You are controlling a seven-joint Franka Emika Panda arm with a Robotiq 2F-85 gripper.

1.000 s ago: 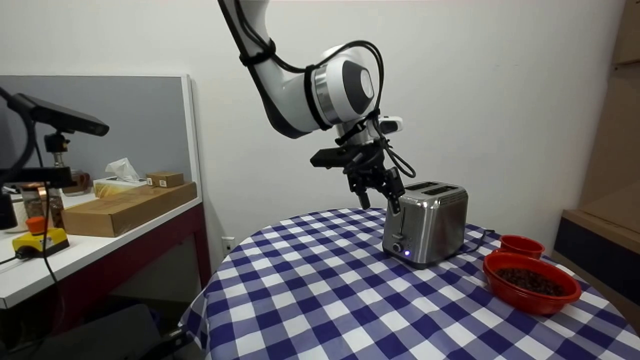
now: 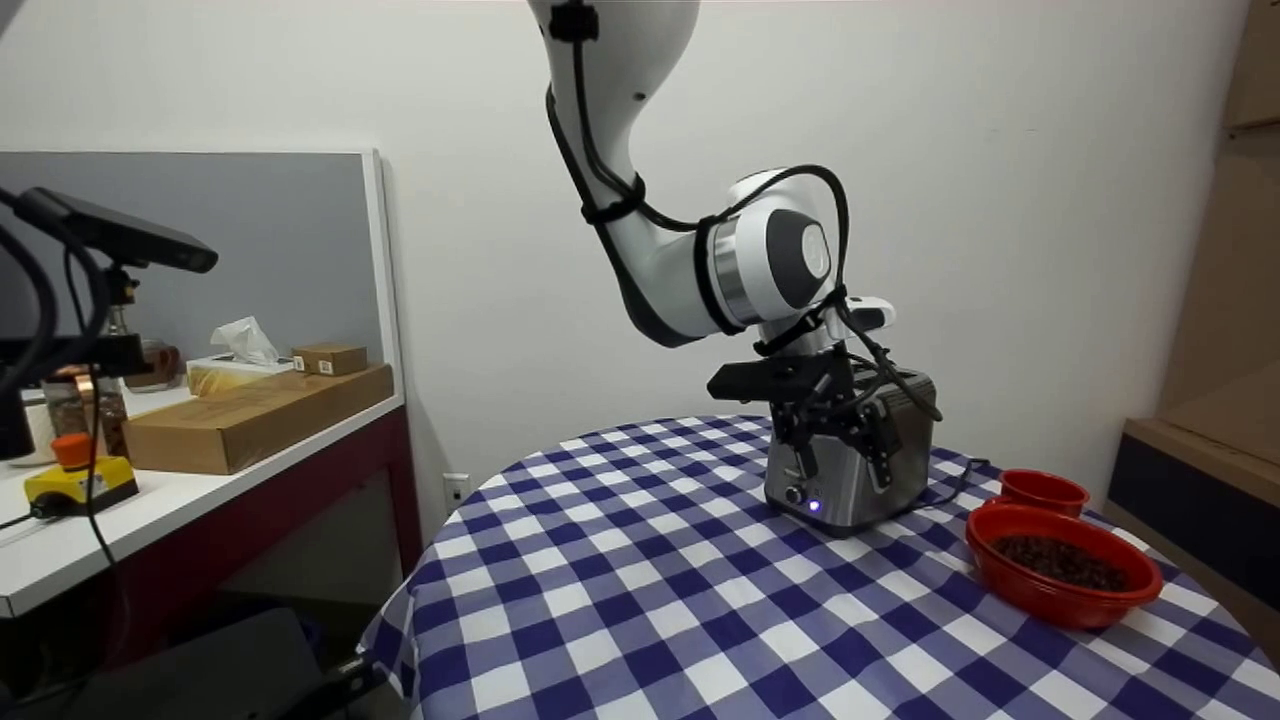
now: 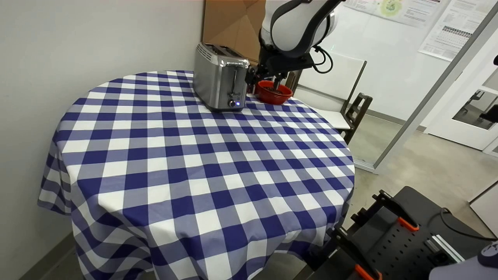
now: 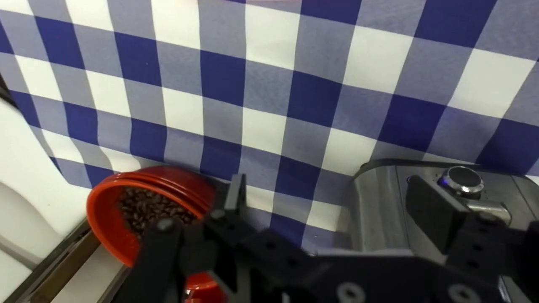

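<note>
My gripper (image 2: 842, 466) points downward in front of the toaster in exterior view 1. Its two fingers stand wide apart, and the toaster's corner shows between them in the wrist view. The silver toaster (image 3: 219, 79) rests upright on the table, its small light lit beside the knob (image 4: 462, 181). From exterior view 2, the gripper appears just right of the toaster and overlaps the red bowl. Dark beans partly fill this red bowl (image 2: 1062, 564). A smaller red cup (image 2: 1046, 487) sits behind it. In the wrist view, the gripper's body partly covers both the bowl and the toaster.
A blue-and-white checked cloth (image 3: 186, 154) covers the round table, with its middle and near side clear. The toaster's cord (image 2: 960, 480) runs toward the red cup. A white side table (image 2: 156, 516) with boxes stands at the left in exterior view 1.
The arm has moved right and down in exterior view 1, bringing the open gripper from above the toaster's left side to across its front. Toaster, bowl and cup have not moved.
</note>
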